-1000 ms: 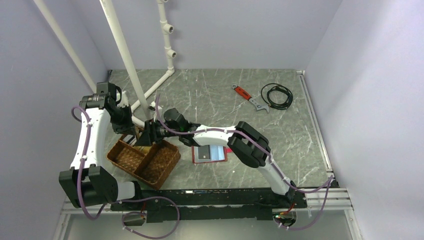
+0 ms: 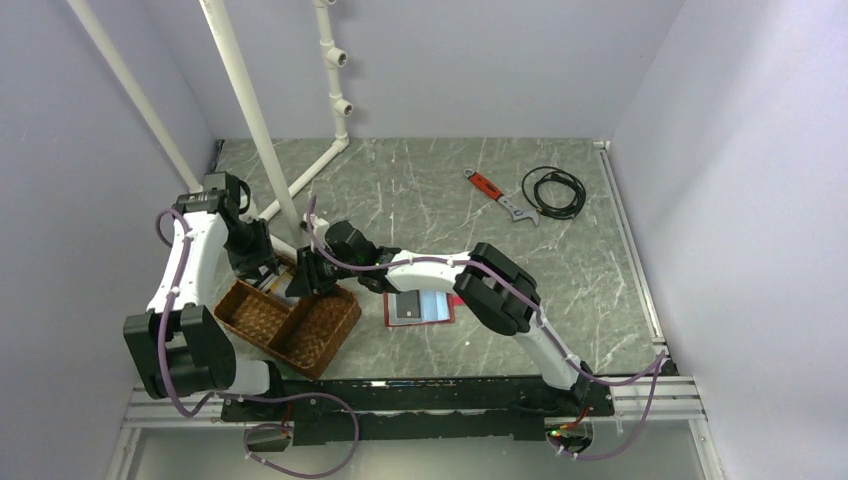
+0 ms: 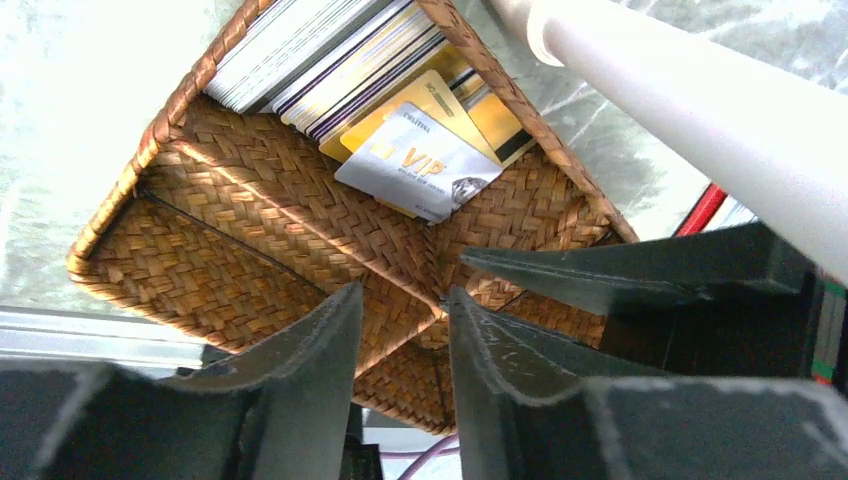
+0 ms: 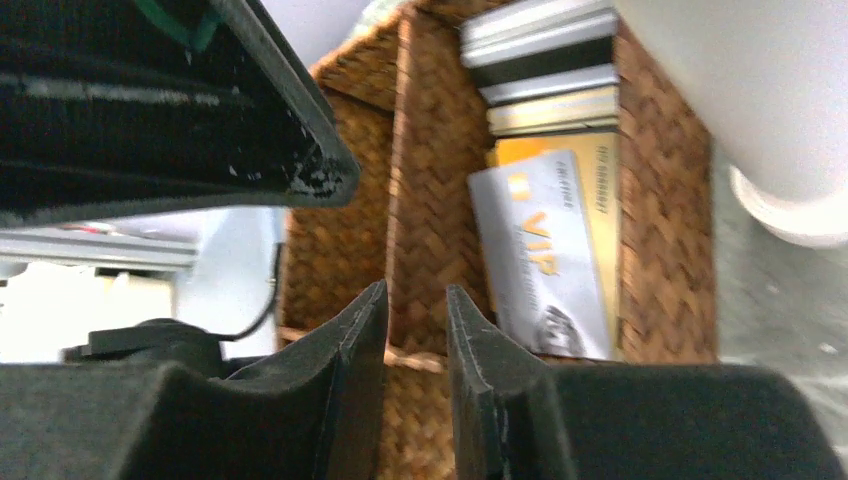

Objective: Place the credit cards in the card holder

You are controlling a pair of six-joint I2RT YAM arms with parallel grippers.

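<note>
A silver VIP card lies on gold cards in one compartment of the brown woven basket; in the right wrist view the same VIP card [image 4: 545, 250] leans along that compartment. My left gripper is over the basket, its fingers apart with nothing between them. Close by, my right gripper also has its fingers parted and empty, near the basket's dividers. From above, a red-edged open holder [image 2: 420, 307] with dark and light-blue inside faces lies partly under my right arm.
A row of striped cards [image 3: 355, 65] stands packed beside the VIP card. White pipes [image 2: 255, 125] rise close behind the basket. An adjustable wrench [image 2: 500, 195] and a coiled black cable [image 2: 555, 193] lie far right. The front right table area is clear.
My left arm has shifted slightly right and down, and the right gripper a little right. Silver card surface now shows in the basket beneath the grippers, where gold showed before.
</note>
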